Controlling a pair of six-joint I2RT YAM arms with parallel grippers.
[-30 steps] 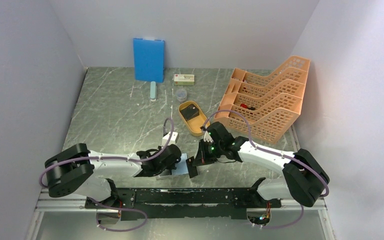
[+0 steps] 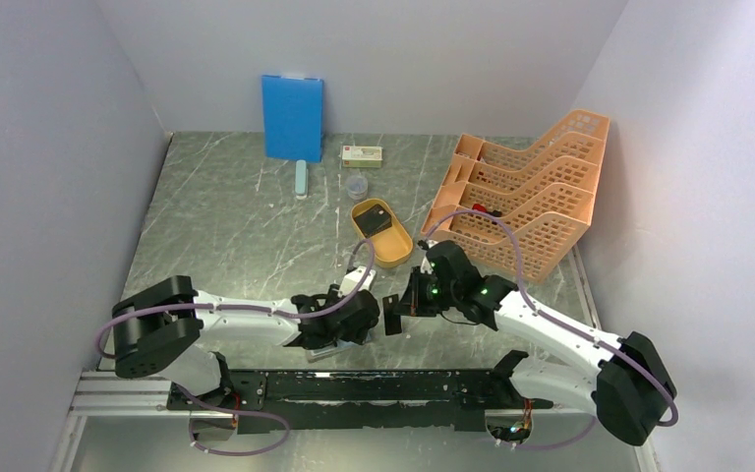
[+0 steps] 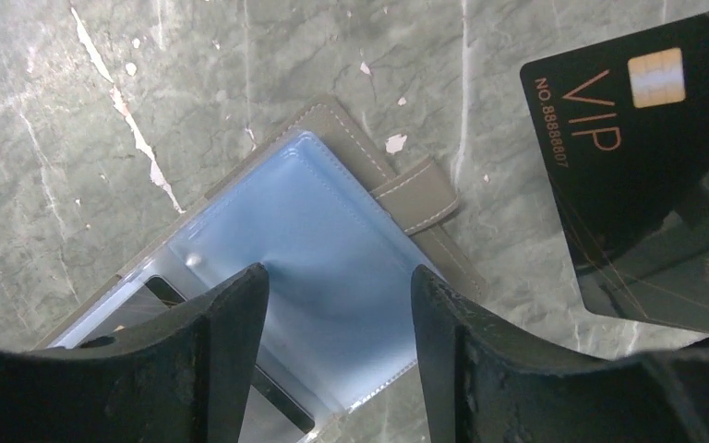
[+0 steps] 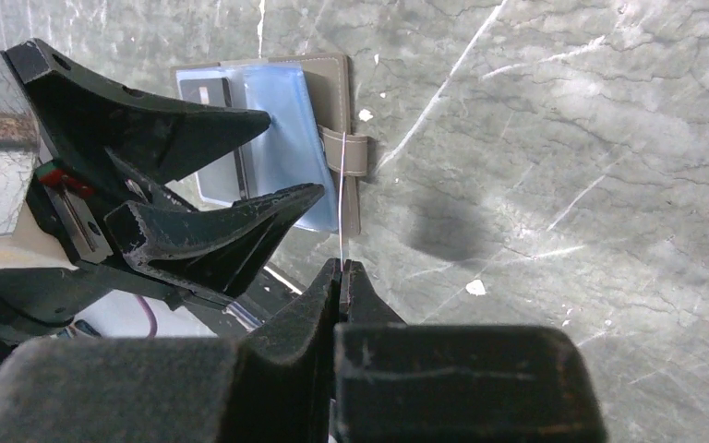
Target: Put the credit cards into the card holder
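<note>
A black credit card marked VIP hangs above the table, its near edge pinched in my right gripper; edge-on in the right wrist view, it looks like a thin line. Below and to the left, the open card holder [image 4: 286,138] lies on the table, with a grey-brown cover and clear bluish pockets [image 3: 332,240]. Over those pockets is my left gripper, its fingers apart and nothing between them. One dark-striped card [image 4: 214,97] shows inside the holder. From above, the left arm covers most of the holder.
A yellow tray [image 2: 398,254] with dark cards [image 2: 374,219] stands behind the grippers. The orange rack [image 2: 560,197] takes up the right rear. Farther back are a blue folder [image 2: 293,118] and a small box [image 2: 362,156]. Left of the tray, the table is clear.
My right gripper has carried the black card to the right and slightly back, away from the holder. The left gripper has lately shifted right, over the holder, and now hides more of it.
</note>
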